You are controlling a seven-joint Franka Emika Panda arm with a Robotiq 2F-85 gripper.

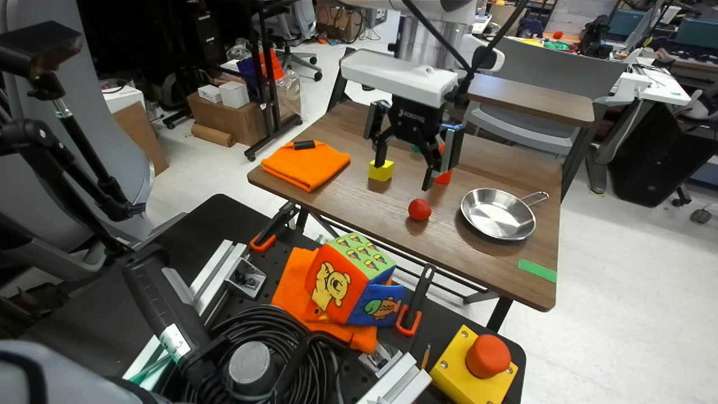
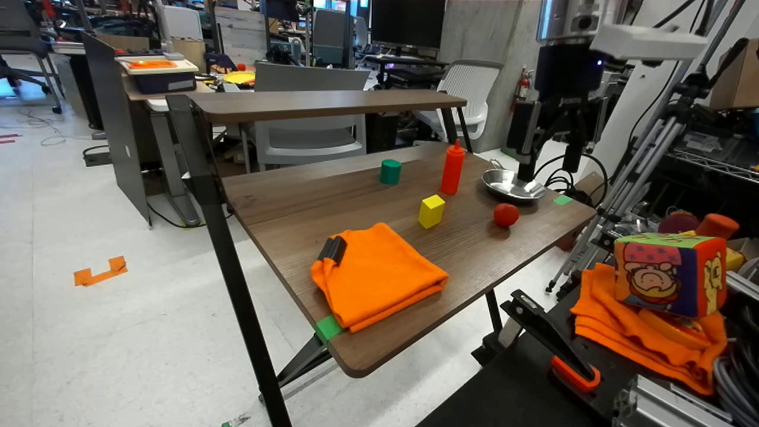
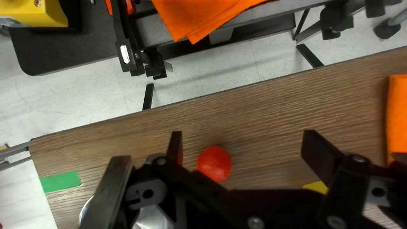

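Observation:
My gripper is open above the table, its fingers wide apart with nothing held between them. In the wrist view a red ball shows in the gap between the fingertips, nearer the left one, and rests on the wood well below. A yellow block stands to the ball's left in exterior view 1. The red squeeze bottle is upright, partly hidden behind the gripper in exterior view 1. Near it stands a green cylinder. A metal pan sits right of the ball.
A folded orange cloth with a black piece on it lies at the table's left end. A raised shelf spans the back. In front, a black cart carries a picture cube, cables and a red-topped yellow box.

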